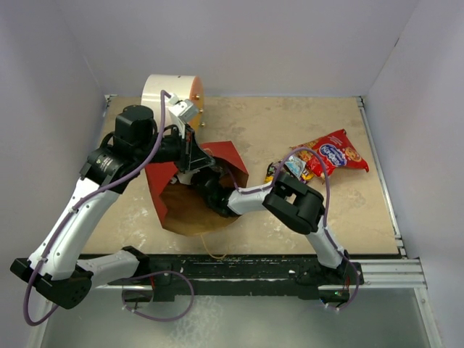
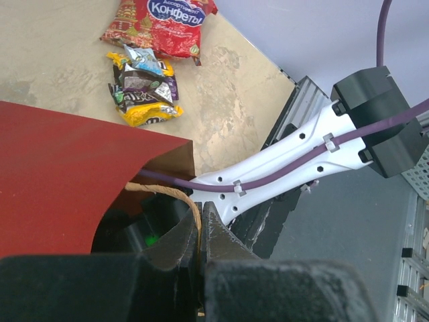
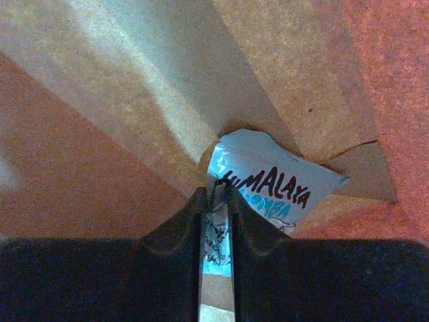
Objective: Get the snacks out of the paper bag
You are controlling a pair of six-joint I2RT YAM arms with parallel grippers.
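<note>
The red-and-kraft paper bag [image 1: 167,199] lies open in the top view. My left gripper [image 1: 190,156] is at its top edge; in the left wrist view the fingertips [image 2: 209,211] are shut on the twisted handle [image 2: 154,189]. My right gripper [image 1: 206,174] reaches into the bag. In the right wrist view a silver Himalaya packet [image 3: 271,188] lies on the bag's inside, under the right gripper, whose fingers stand a little apart over the packet's left part; whether they grip it I cannot tell.
A red Конфеты bag [image 1: 332,154] and several small yellow and dark snack packets [image 1: 283,167] lie on the table at right. A cream cylinder [image 1: 163,87] stands behind the bag. Walls close in the table [image 1: 246,123] on the sides and back.
</note>
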